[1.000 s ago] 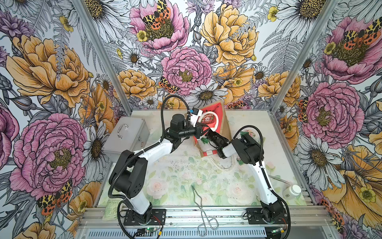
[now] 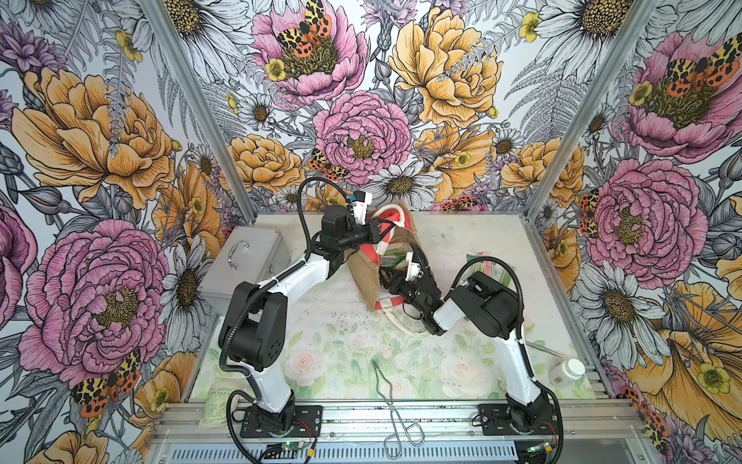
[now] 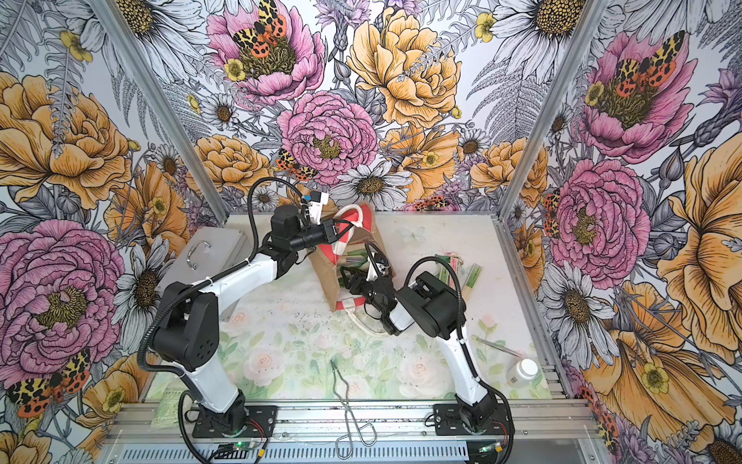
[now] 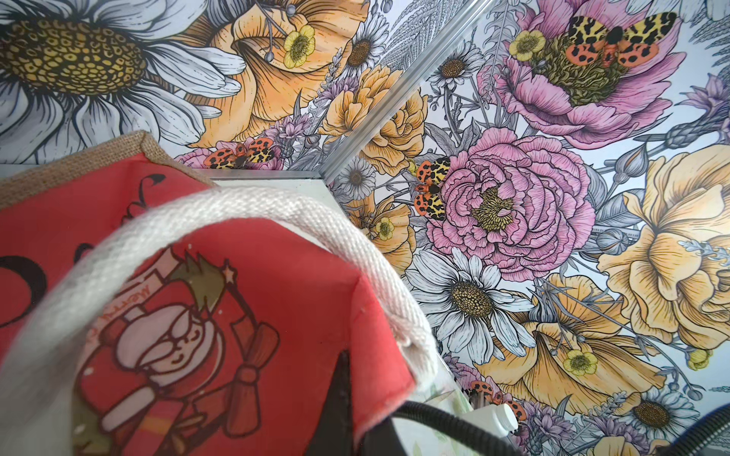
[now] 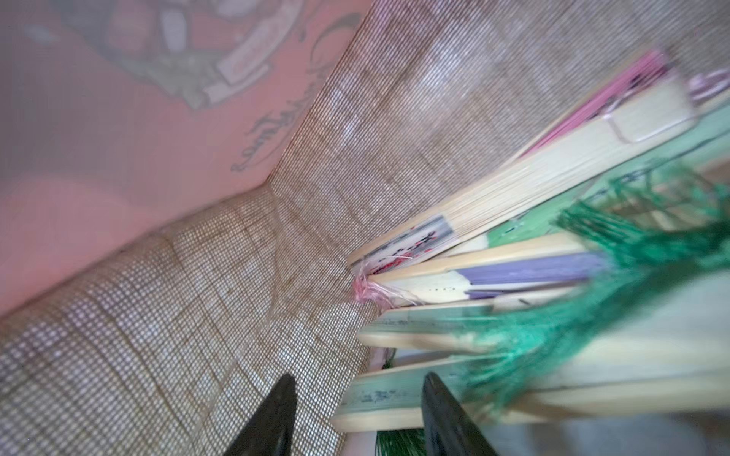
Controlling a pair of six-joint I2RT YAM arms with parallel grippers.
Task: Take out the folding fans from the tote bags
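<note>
The red and brown tote bag point(image 2: 363, 278) lies with its mouth facing up at the table's back middle. My left gripper is shut on its red upper edge, the thin fabric running between the fingers. Beside this, the white rope handle point(image 4: 251, 201) arches up. Inside the bag, several folding fans point(image 5: 471, 190) lie side by side, some with a green tassel point(image 5: 578, 296). My right gripper is inside the bag, fingers apart, with the end of a green-tipped fan point(image 5: 376, 395) showing in the gap; whether they touch it I cannot tell.
Other fans point(image 3: 469, 280) lie on the table right of the bag, behind the right arm. A grey metal box point(image 2: 243, 259) stands at left, a white bottle point(image 2: 568, 372) at right front. Metal tongs point(image 2: 395, 421) lie at the front middle; the table around them is clear.
The bag has shifted left and its opening tilted. My left gripper has moved slightly left and back. The right gripper has swung left, turning with the bag's opening.
</note>
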